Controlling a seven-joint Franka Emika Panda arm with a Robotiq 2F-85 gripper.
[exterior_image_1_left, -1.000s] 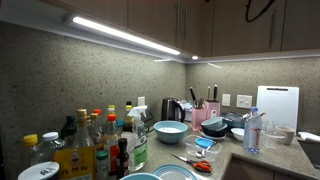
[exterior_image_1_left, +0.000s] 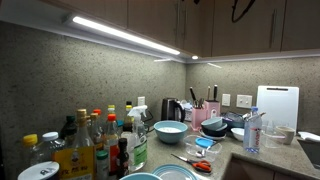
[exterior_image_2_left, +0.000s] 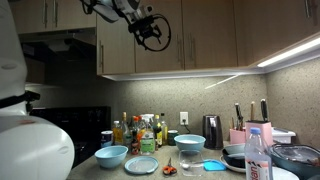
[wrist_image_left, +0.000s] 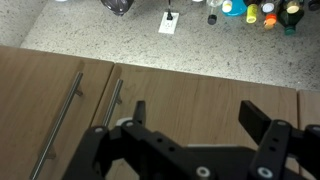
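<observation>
My gripper (exterior_image_2_left: 153, 33) hangs high in front of the wooden upper cabinets (exterior_image_2_left: 220, 45), well above the counter. In the wrist view its two dark fingers (wrist_image_left: 124, 122) stand wide apart, so it is open, and only cabinet front shows between them. Two cabinet handles (wrist_image_left: 57, 128) run along the left side of that view. Below, on the counter, are a pale blue bowl (exterior_image_2_left: 111, 156), a second blue bowl (exterior_image_2_left: 189, 142) and a light blue plate (exterior_image_2_left: 142, 166). Red-handled scissors (exterior_image_1_left: 192, 162) lie near a clear container (exterior_image_1_left: 204, 144).
Many bottles (exterior_image_1_left: 75, 155) and a spray bottle (exterior_image_1_left: 139, 140) crowd the counter's left. A dark kettle (exterior_image_1_left: 172, 110), a pink knife holder (exterior_image_2_left: 237, 136), a water bottle (exterior_image_1_left: 253, 130) and a white board (exterior_image_1_left: 278, 107) stand farther along. Air around the gripper looks clear below the cabinets.
In exterior view 1, the dark arm part at the top edge has shifted left over the last second. Objects on the counter have not moved.
</observation>
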